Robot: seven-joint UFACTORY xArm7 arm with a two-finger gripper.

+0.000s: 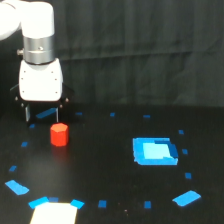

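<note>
My white robot arm hangs at the upper left, its gripper (pixel 40 101) pointing down, fingers apart with nothing seen between them, above and slightly left of a red block (pixel 59 134) on the dark table. Right of centre lies a blue square (pixel 140 150) with a paler centre. The dark fingertips are hard to make out against the background.
Small blue tape marks (pixel 186 198) dot the dark table (pixel 110 180). A pale object (pixel 40 214) is cut off at the lower left edge. The middle of the table is clear, with a dark curtain behind.
</note>
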